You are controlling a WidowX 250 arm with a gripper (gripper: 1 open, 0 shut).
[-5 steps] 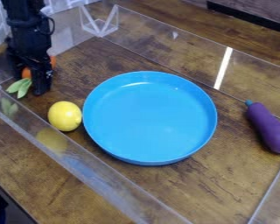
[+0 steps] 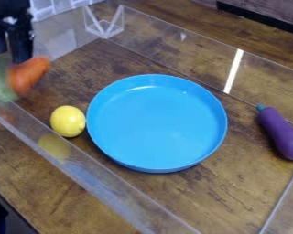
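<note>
An orange carrot (image 2: 29,73) with green leaves is at the left, near the clear wall, blurred. My dark gripper (image 2: 7,38) is above it at the upper left edge, partly out of frame and blurred; it is open. Right of the carrot and lower, a yellow lemon (image 2: 69,121) rests beside a blue plate (image 2: 157,157), which is empty. A purple eggplant (image 2: 280,132) lies at the right.
Clear walls (image 2: 63,166) border the wooden work area (image 2: 186,64). The area behind the plate is free.
My gripper has risen up and left from around the carrot, which now shows more fully and looks shifted slightly left, with a blurred outline.
</note>
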